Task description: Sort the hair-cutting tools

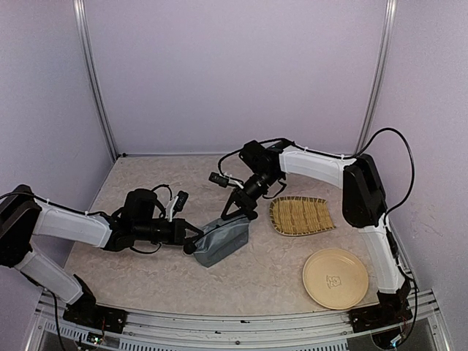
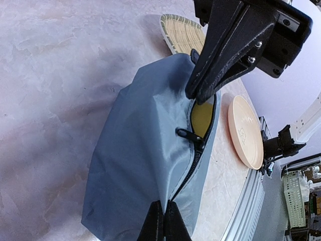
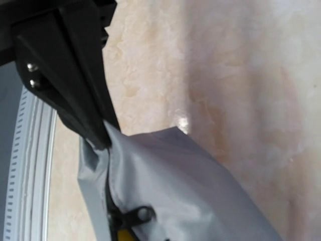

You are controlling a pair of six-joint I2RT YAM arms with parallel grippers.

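A grey-blue fabric pouch [image 1: 223, 245] rests mid-table. Its black zipper is partly open, showing something yellow [image 2: 200, 120] inside, with the zipper pull [image 2: 188, 135] beside the opening. My left gripper is shut at the zipper's near end, pinching the pouch there. My right gripper is shut at the pouch's other end, by the zipper line; whether fabric is caught between its fingertips or only lies against them is unclear. In the left wrist view it appears above the opening.
A woven tray [image 1: 300, 216] lies to the right behind the pouch. A round beige plate [image 1: 336, 278] sits at the front right. The front middle and left back of the table are clear.
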